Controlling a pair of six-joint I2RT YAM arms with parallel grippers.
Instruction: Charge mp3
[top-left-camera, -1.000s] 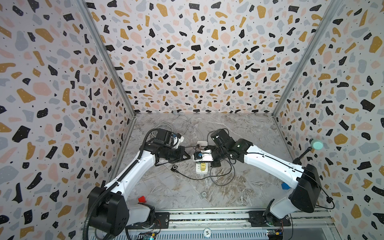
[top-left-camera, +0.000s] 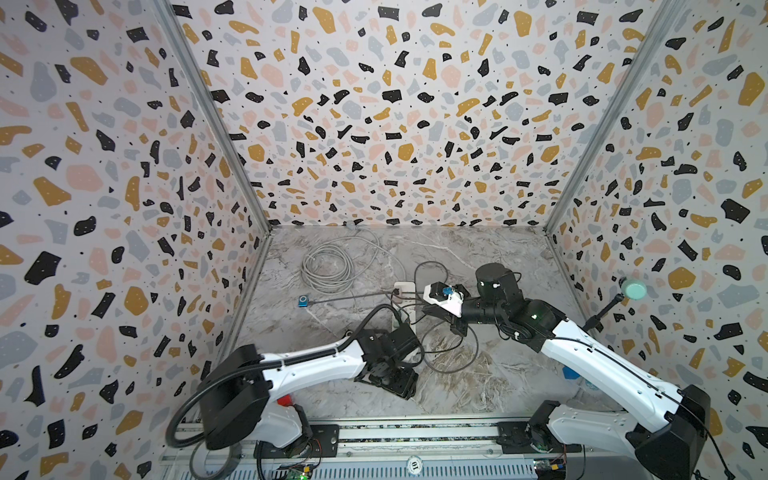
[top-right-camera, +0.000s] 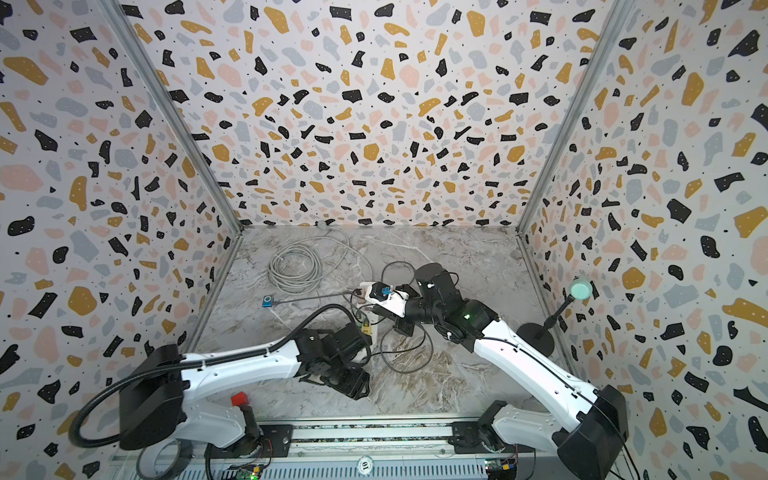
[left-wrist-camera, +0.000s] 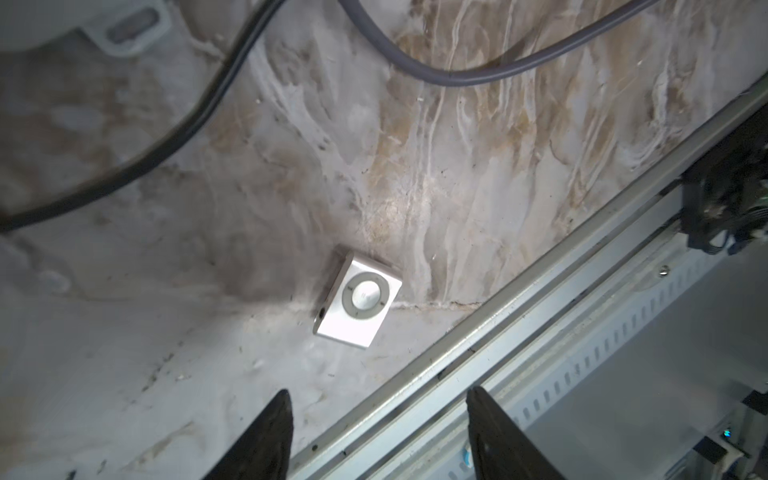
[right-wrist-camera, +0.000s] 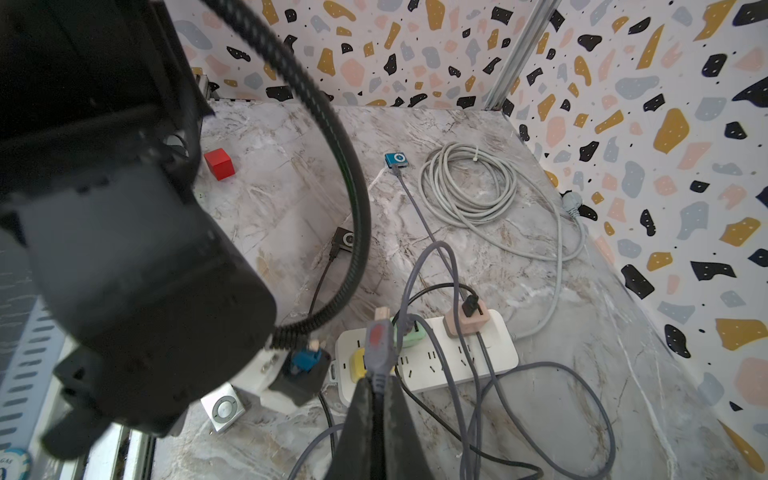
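Note:
In the left wrist view a silver mp3 player (left-wrist-camera: 358, 300) with a round button lies face up near the table's front edge, just beyond the fingertips of my open left gripper, nothing between them. My right gripper is shut, a grey cable plug (right-wrist-camera: 380, 344) at its fingertips, above a white power strip (right-wrist-camera: 428, 368) carrying coloured adapters. A blue player (right-wrist-camera: 397, 159) and a black player (right-wrist-camera: 343, 238) lie on cables.
A coil of grey cable (right-wrist-camera: 468, 184) lies at the back left, a red cube (right-wrist-camera: 219, 163) at the front left. Loose cables cross the middle. The metal front rail (left-wrist-camera: 520, 304) borders the table.
My left gripper has swung from the middle down toward the front edge, over the silver player. My right arm has lifted and moved slightly right.

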